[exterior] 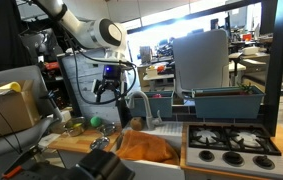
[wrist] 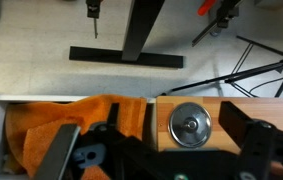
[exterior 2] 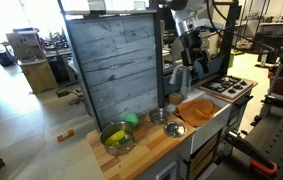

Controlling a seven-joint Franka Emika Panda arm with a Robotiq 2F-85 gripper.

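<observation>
High above the counter (exterior: 71, 144) hangs my gripper (exterior: 106, 98), pointing down. Its two dark fingers stand apart at the bottom of the wrist view, so the gripper looks open, and nothing shows between them. An orange towel (wrist: 61, 115) lies below on the left of that view, partly behind the left finger. To its right, a round metal lid (wrist: 189, 124) with a dark knob rests on the wooden counter, between the fingers in the picture but well below them. In exterior view 2 the towel (exterior 2: 218, 84) lies over the sink area.
A metal pot (exterior 2: 120, 137) with yellow things inside, a small pan (exterior 2: 160, 116) and a green item (exterior 2: 132, 119) stand on the counter. A faucet (exterior: 146, 106) rises behind the towel. To the right are a gas stove (exterior: 233, 142) and a blue-green shelf bin (exterior: 223, 105).
</observation>
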